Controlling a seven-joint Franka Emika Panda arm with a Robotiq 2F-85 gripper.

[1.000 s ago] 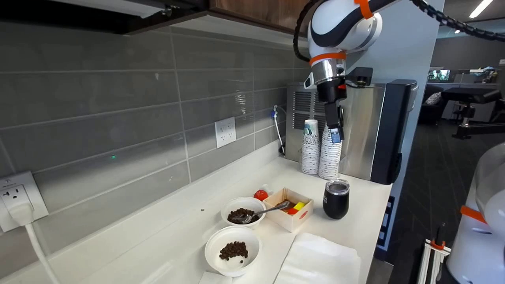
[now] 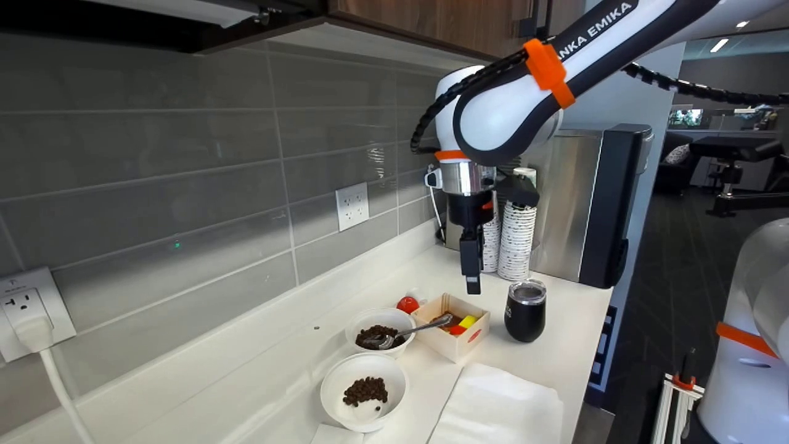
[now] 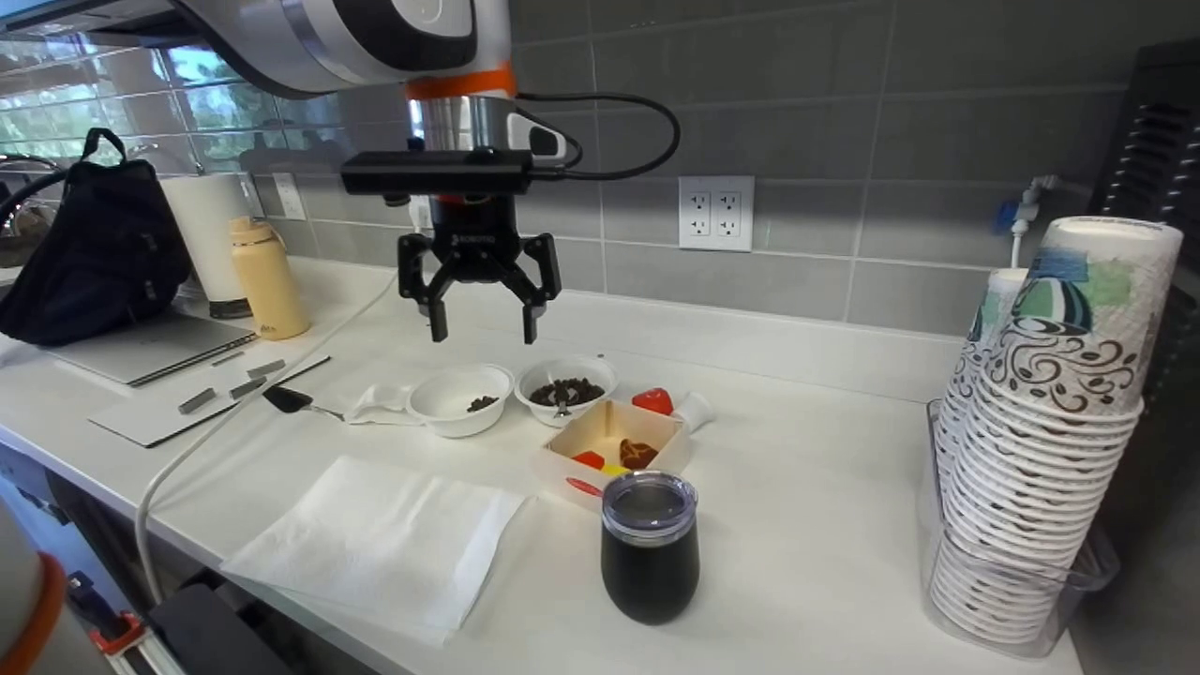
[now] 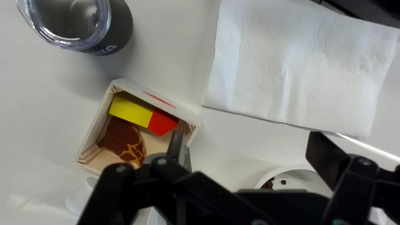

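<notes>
My gripper [image 3: 485,334] hangs open above the counter, its fingers [image 3: 438,321] well apart and nothing between them. Below it in exterior view 2 are two white bowls holding dark beans. One bowl [image 2: 335,382] has a small heap of beans [image 2: 365,391]; the other bowl [image 2: 358,321] has more, with a metal spoon [image 2: 425,330] resting in it. The spoon's handle leans over a small wooden box [image 2: 445,343]. Inside that box lie a yellow and red block [image 4: 132,110] and a brown patterned piece [image 4: 122,138]. In the wrist view my fingers cover part of the bowls.
A black tumbler [image 2: 526,314] stands beside the box. White paper towel [image 3: 377,540] lies flat near the front edge. A red item [image 3: 652,400] sits behind the box. Stacked paper cups [image 3: 1035,450] rise at the right, with clear counter between them and the tumbler.
The gripper has moved lower and to the left in exterior view 1, from before the cup stacks to above the box area, and now points more straight down. The counter items stay put.
</notes>
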